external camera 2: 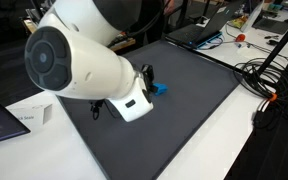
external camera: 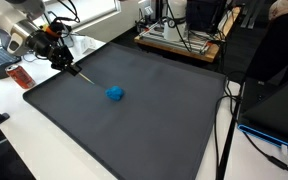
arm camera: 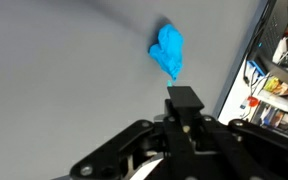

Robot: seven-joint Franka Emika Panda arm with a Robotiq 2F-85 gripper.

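Note:
A crumpled blue cloth (external camera: 114,93) lies on the dark grey board. In exterior view 2 the cloth (external camera 2: 160,89) is partly covered by the arm, and in the wrist view the cloth (arm camera: 167,50) lies beyond the fingers. My gripper (external camera: 74,70) is above the board's left part, shut on a thin pale stick (external camera: 87,79). The stick slants down toward the cloth; whether its tip touches anything cannot be told. In the wrist view the shut gripper hides most of the stick, with only a small greenish tip showing ahead.
An orange-red can (external camera: 21,77) stands by the board's left corner. Cables (external camera: 225,95) run along the right edge, and a wooden-topped cart with a metal frame (external camera: 179,40) stands behind. Most of the board (external camera: 164,125) right of the cloth is clear.

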